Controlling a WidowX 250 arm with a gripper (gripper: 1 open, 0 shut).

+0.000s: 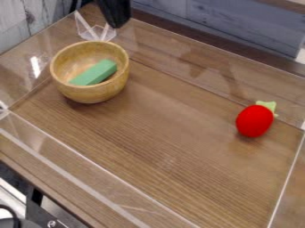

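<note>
My black gripper [110, 12] is at the top left, above and behind a tan bowl [91, 93]; only its lower part is in frame, and its fingers are too dark and cropped to judge. A green block [93, 75] lies inside the bowl. A red rounded object [254, 122] sits on the wooden table [167, 169] at the right, with a small pale green piece [268, 106] just behind it.
The middle and front of the table are clear. A pale wall or panel runs along the back, and the table's edge shows at the lower left.
</note>
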